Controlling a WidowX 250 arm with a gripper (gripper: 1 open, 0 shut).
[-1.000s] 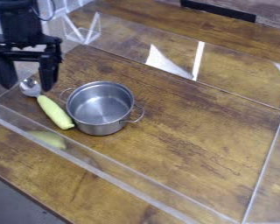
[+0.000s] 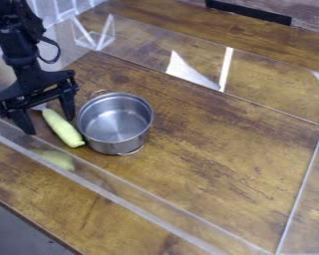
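Note:
My black gripper (image 2: 45,108) is at the left, low over the upper end of a pale yellow-green elongated object (image 2: 63,129), like a corn cob, with its fingers spread open. A steel pot (image 2: 116,122) with handles sits just to the right of that object on the wooden table (image 2: 222,139).
Clear transparent walls (image 2: 149,199) border the work area, with white patches at the back. The table right of the pot is bare.
The gripper has turned and come down toward the elongated object. The pot and the object look about where they were.

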